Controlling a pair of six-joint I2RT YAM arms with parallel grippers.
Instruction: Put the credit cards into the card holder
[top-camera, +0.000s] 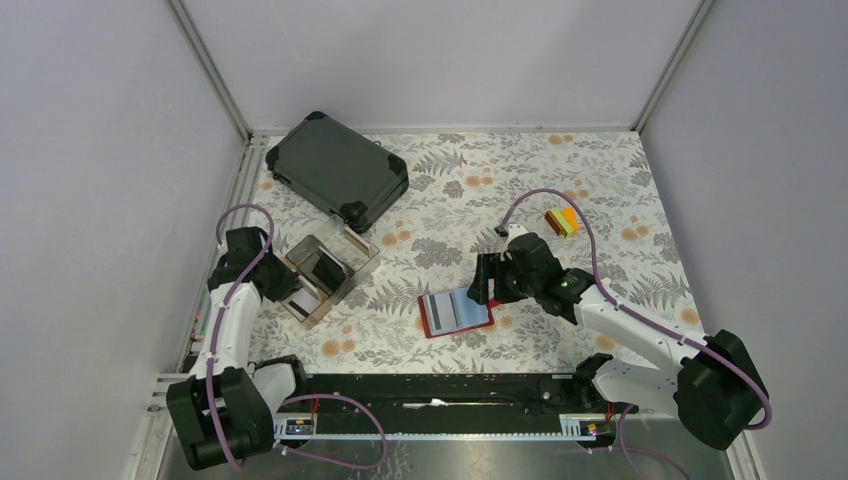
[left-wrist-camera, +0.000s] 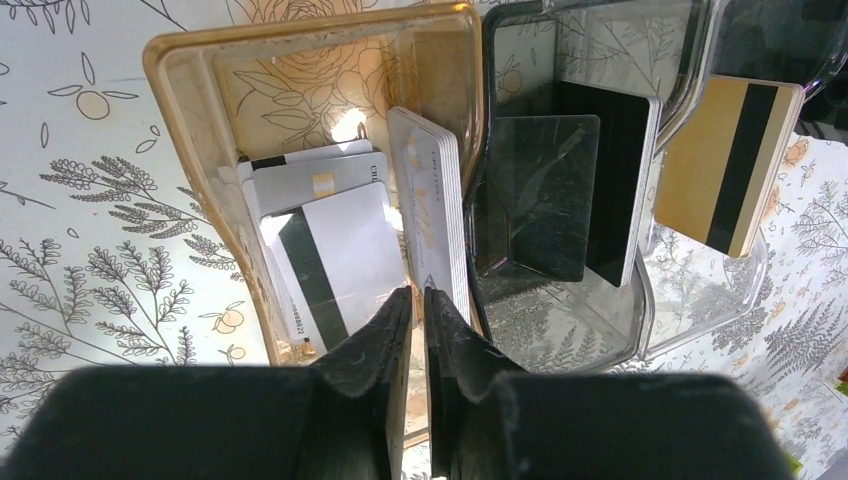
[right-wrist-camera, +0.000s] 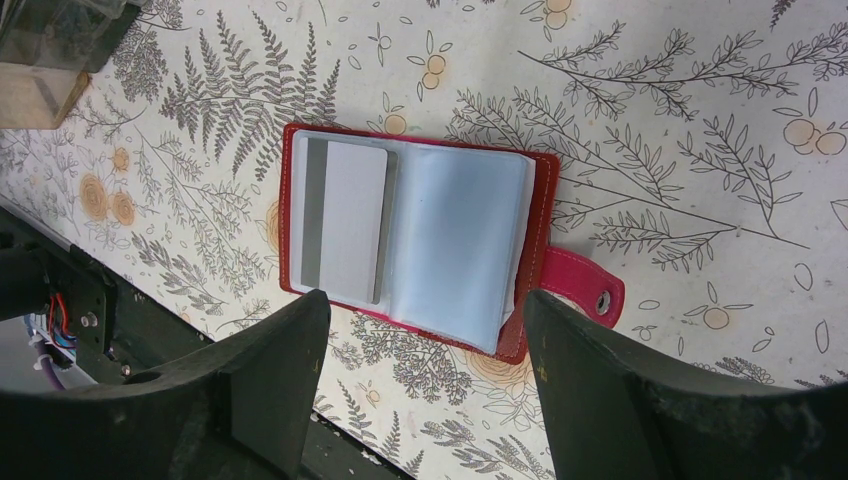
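Clear trays (top-camera: 365, 262) at the left hold cards. In the left wrist view the amber tray (left-wrist-camera: 180, 90) holds flat cards (left-wrist-camera: 340, 240) and a leaning white stack (left-wrist-camera: 435, 200). My left gripper is over that stack, its fingertips close together with a narrow gap; whether they touch a card is unclear. A black card (left-wrist-camera: 615, 190) and a gold card (left-wrist-camera: 725, 160) lean in neighbouring trays. The red card holder (right-wrist-camera: 540, 230) lies open at front centre with pale sleeves. My right gripper is open above it.
A dark case (top-camera: 335, 165) lies at the back left. A small colourful block (top-camera: 562, 222) sits at the right. The back middle of the table is clear.
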